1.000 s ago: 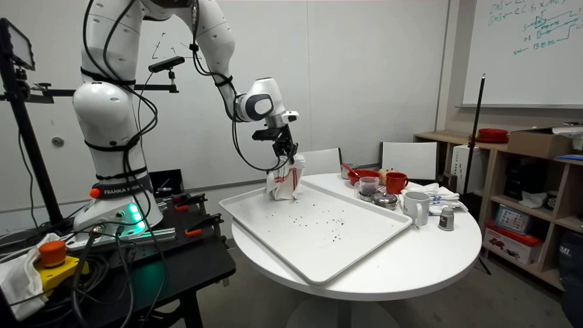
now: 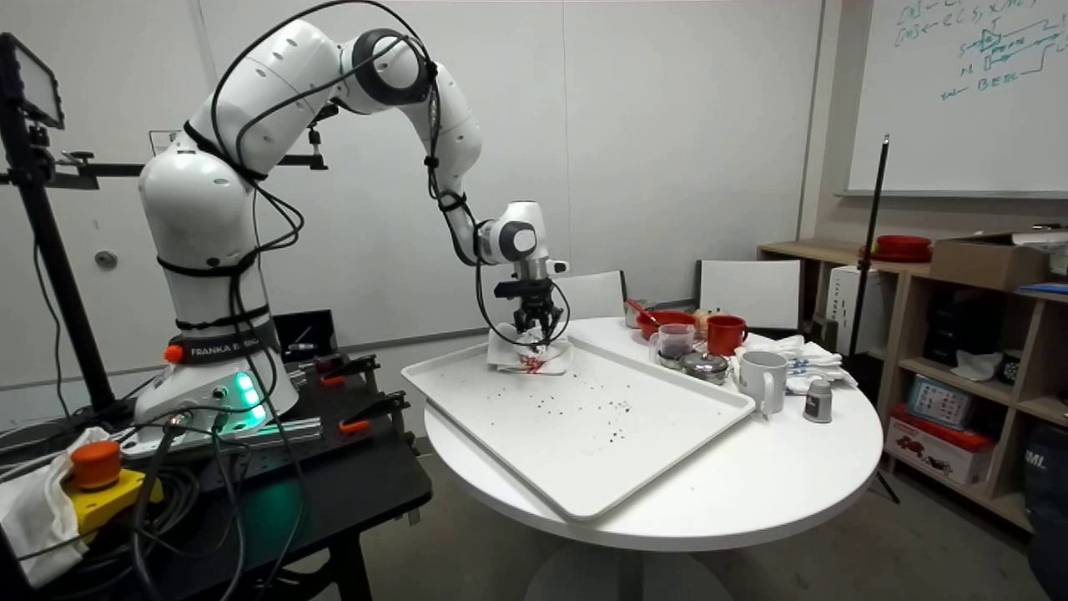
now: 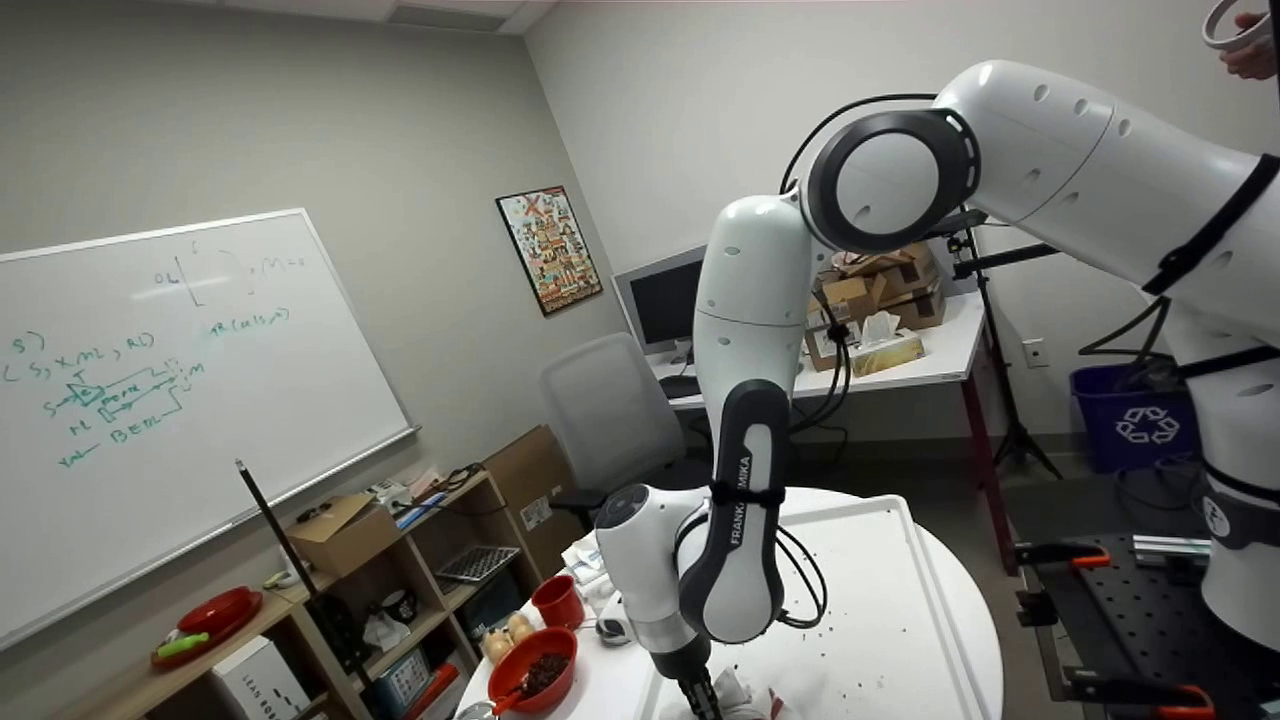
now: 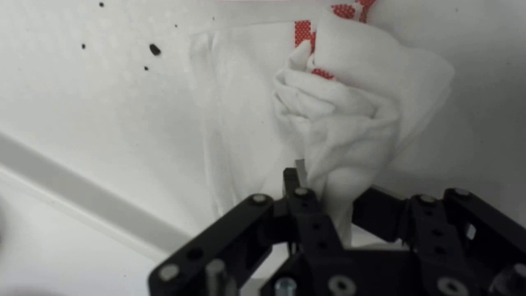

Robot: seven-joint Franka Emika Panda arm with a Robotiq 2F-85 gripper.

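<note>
A white cloth with red stripes (image 4: 355,103) is bunched between the fingers of my gripper, which is shut on it. Its lower part spreads over the white tray (image 4: 106,103). In exterior view 1 the gripper (image 2: 541,335) is low over the tray's far left corner, with the cloth (image 2: 531,356) crumpled under it. Dark crumbs (image 2: 612,406) lie scattered across the middle of the tray, and a few dark specks (image 4: 155,49) show beside the cloth in the wrist view. Exterior view 2 has the cloth (image 3: 750,698) only partly in frame.
Right of the tray stand a grey mug (image 2: 763,381), a small grey shaker (image 2: 818,401), a lidded metal pot (image 2: 706,366), a red mug (image 2: 726,335) and folded white cloths (image 2: 801,361). A red bowl (image 3: 540,672) holds dark bits. The tray's near half is clear except for crumbs.
My gripper has come down and slightly right with the cloth in it. The cloth hung tall before; now it is folded down onto the tray. The crumbs look unmoved.
</note>
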